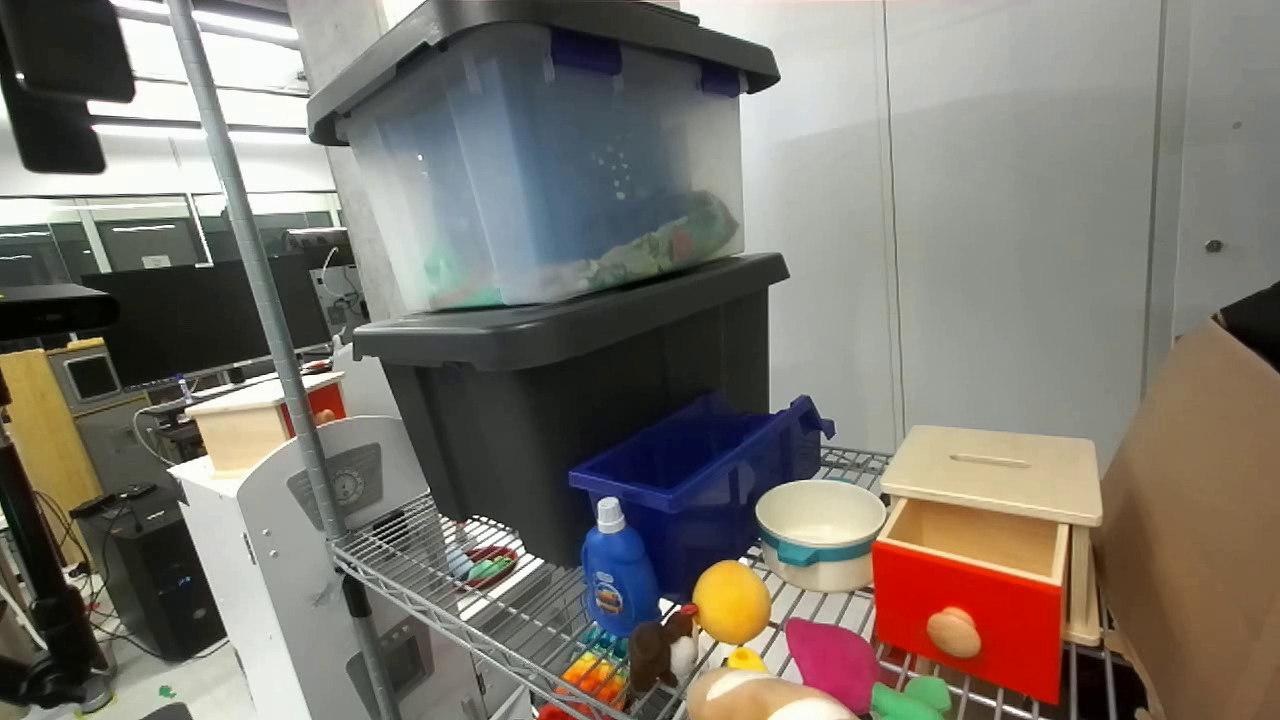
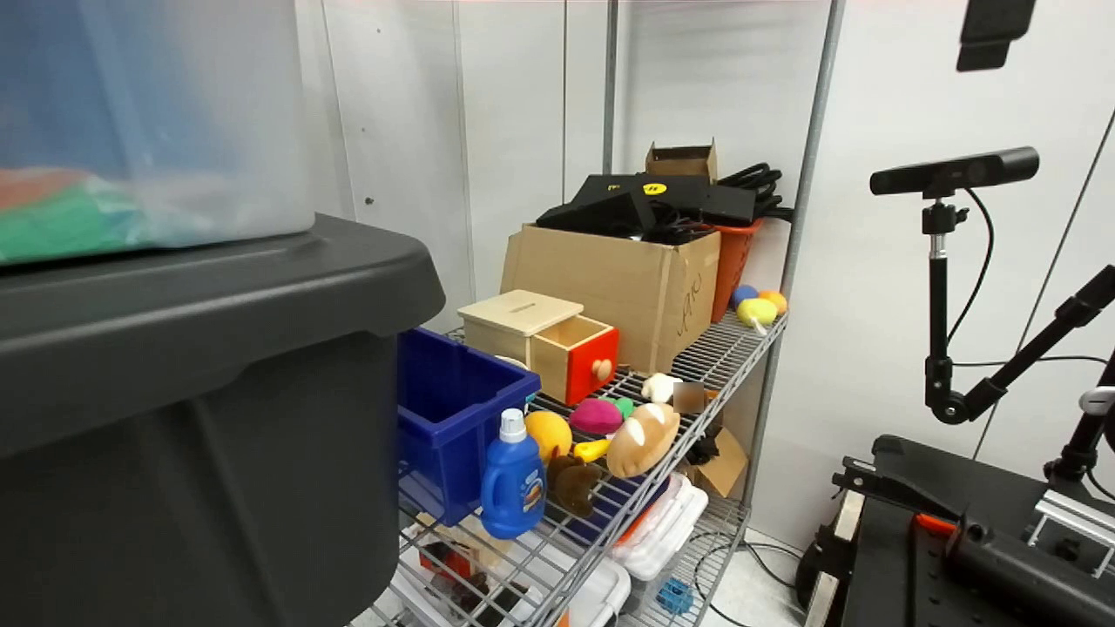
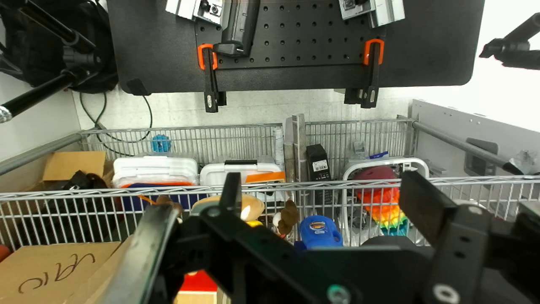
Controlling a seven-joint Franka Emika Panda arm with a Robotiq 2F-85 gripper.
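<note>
In the wrist view my gripper stands open, its dark fingers (image 3: 427, 202) wide apart, with nothing held between them. It hangs over the front of the wire shelf. A wooden box has its red-fronted drawer (image 1: 967, 612) pulled out, empty where its inside shows. Left of it stands a cream pot (image 1: 822, 528) with a teal band. A blue bottle (image 2: 513, 475) with a white cap is upright beside the dark blue bin (image 2: 460, 418). A yellow ball (image 1: 732, 601), a magenta plush (image 1: 834, 664) and a tan bread-like plush (image 2: 643, 439) lie near the shelf's front.
A black lidded tote (image 1: 588, 408) carries a clear bin (image 1: 576, 180) on the shelf's left. To the right, a cardboard box (image 2: 591, 277) stands beside the drawer box. The shelf's wire edge (image 3: 273, 190) runs across the front. A black table (image 3: 303, 78) faces it across a floor gap.
</note>
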